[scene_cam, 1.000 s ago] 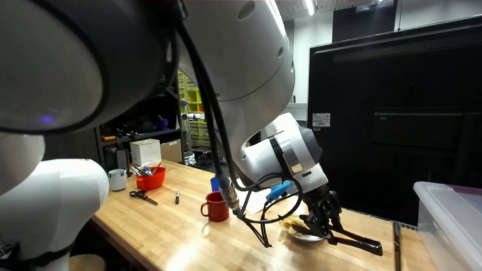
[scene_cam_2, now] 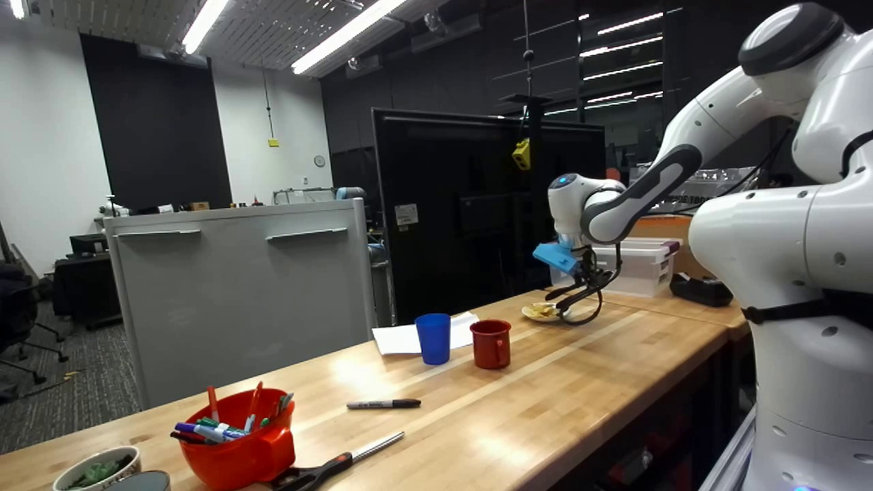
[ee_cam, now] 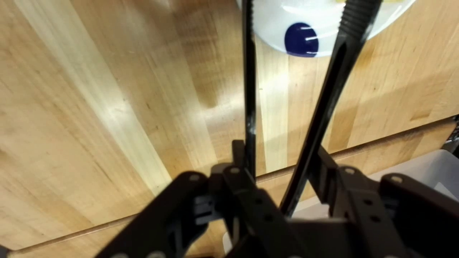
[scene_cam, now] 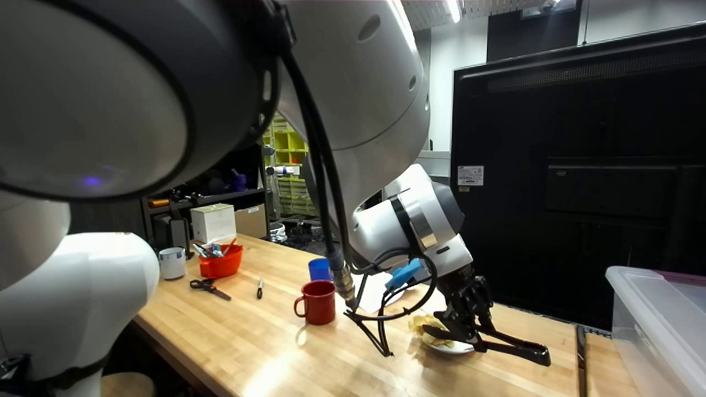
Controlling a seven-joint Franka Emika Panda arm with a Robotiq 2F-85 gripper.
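Observation:
A pair of long black tongs [ee_cam: 250, 103] is held crosswise in my gripper, whose fingers stand on the outer sides of the two tong arms. These arms spread apart toward the top of the wrist view and draw together at the bottom. Their free ends reach over a white plate [ee_cam: 275, 32] with a dark blue spot. Yellow chips [scene_cam: 423, 325] lie on that plate in exterior view 1, where the tongs' other end juts right above the table. The plate's dark blue spot shows between the tong arms; their tips are cut off in the wrist view.
A red mug [scene_cam: 319, 303] and a blue cup [scene_cam_2: 434, 339] stand beside white paper [scene_cam_2: 397, 339]. Scissors [scene_cam_2: 335, 465], a marker [scene_cam_2: 382, 404] and a red pen container [scene_cam_2: 237, 458] lie farther off. A clear bin [scene_cam: 655, 324] borders the right; the tabletop before the plate is clear.
In exterior view 1, the wrist and gripper have shifted slightly left, carrying the tongs a little farther over the plate. The plate and mug have stayed put.

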